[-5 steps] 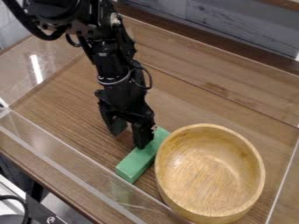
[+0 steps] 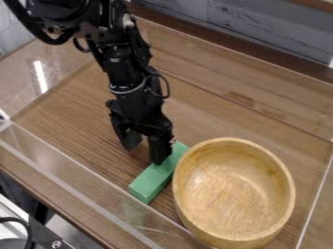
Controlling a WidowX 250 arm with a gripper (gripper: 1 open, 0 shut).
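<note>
A black robot arm reaches down from the upper left, its gripper (image 2: pixel 144 138) low over the wooden table (image 2: pixel 53 126). The gripper's fingers straddle the area at the upper end of a green block (image 2: pixel 154 183), which lies at an angle in the lower middle. Whether the fingertips touch the block is hard to tell.
A large cream-yellow bowl (image 2: pixel 235 190) stands right beside the block, at the lower right. The table is clear to the left and at the upper right. Its raised edges run along the top and lower left, with a cable at the bottom left corner.
The gripper has shifted only very slightly. The green block and bowl look unchanged.
</note>
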